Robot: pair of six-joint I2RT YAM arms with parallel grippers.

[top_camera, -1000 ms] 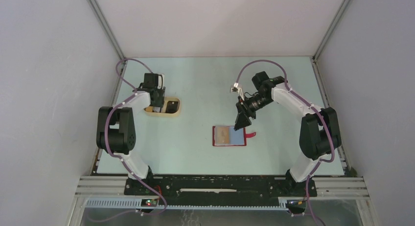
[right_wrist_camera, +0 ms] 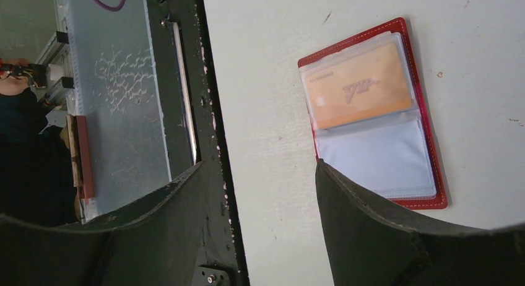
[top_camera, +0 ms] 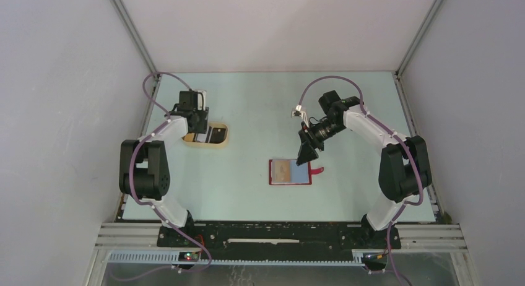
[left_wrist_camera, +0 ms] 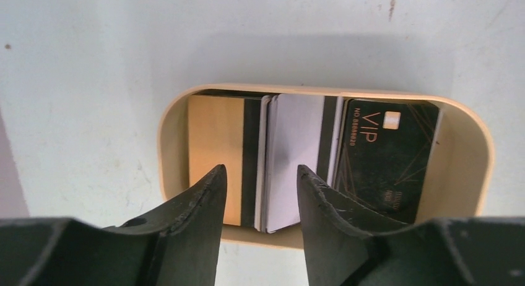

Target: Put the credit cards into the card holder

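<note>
In the left wrist view, a tan oval box (left_wrist_camera: 481, 156) holds several cards: an orange card (left_wrist_camera: 213, 143), a white card with a dark band (left_wrist_camera: 296, 143) leaning in the middle, and a black VIP card (left_wrist_camera: 387, 156) at the right. My left gripper is over the box, its fingers parted, the white card's lower part seen in the gap; nothing is gripped. The red card holder (right_wrist_camera: 442, 181) lies flat and open, an orange card (right_wrist_camera: 359, 88) under its upper clear pocket; the other pocket (right_wrist_camera: 377, 159) looks pale. Beside it, my right gripper stands open and empty.
A red tab (top_camera: 317, 171) sticks out from the holder's right side. The table (top_camera: 247, 112) is clear between box and holder. A black rail (top_camera: 262, 239) runs along the front edge.
The left arm has shifted slightly leftward over the box, uncovering more of the cards in the top view. The right arm and the card holder have stayed put.
</note>
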